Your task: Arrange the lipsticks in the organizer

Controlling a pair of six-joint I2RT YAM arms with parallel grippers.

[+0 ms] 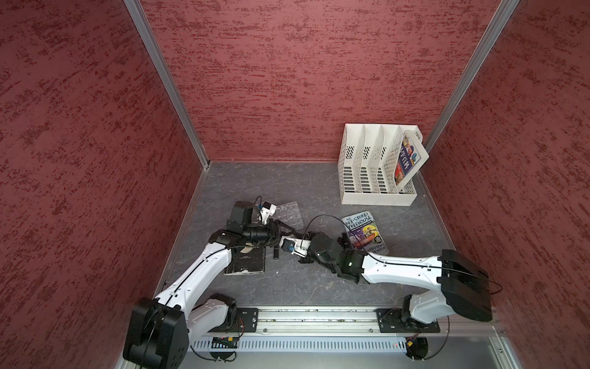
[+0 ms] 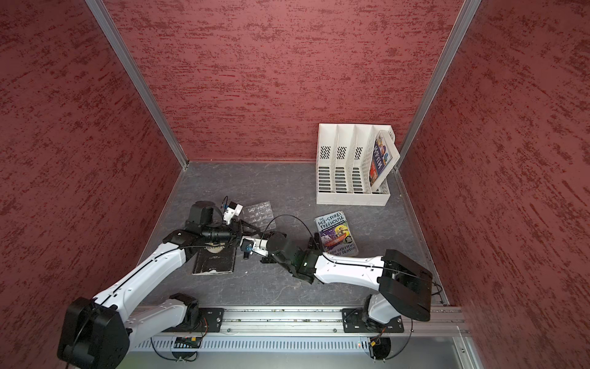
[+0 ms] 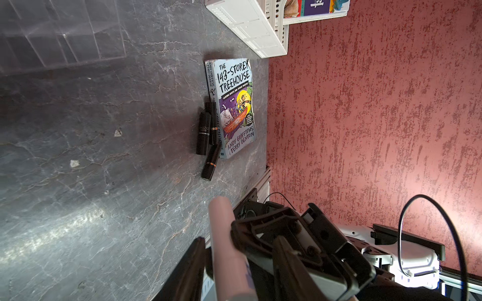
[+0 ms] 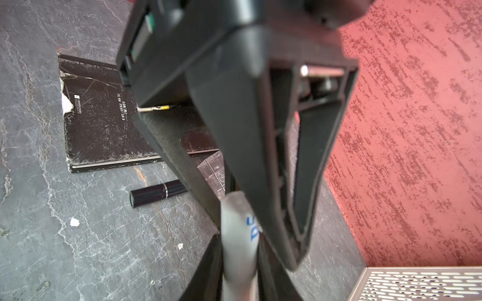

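My right gripper is shut on a pale lipstick [image 4: 240, 266], whose far end sticks out past its fingertips. In the left wrist view this lipstick [image 3: 224, 230] looks pinkish and runs between the fingers of my left gripper, which stands part open with slim gaps beside it. Three black lipsticks [image 3: 203, 133] lie by the treehouse book. Another black lipstick [image 4: 155, 194] rests near the dark notebook. Flat on the table is the clear, divided organizer [image 3: 60, 35], partly out of that view.
The treehouse book [image 1: 366, 232] lies right of the meeting grippers, and a white file rack [image 1: 378, 198] with a leaning book stands behind it. Under the left arm is a dark notebook [image 1: 245, 264]. The grey table [image 1: 295, 286] is bare in front.
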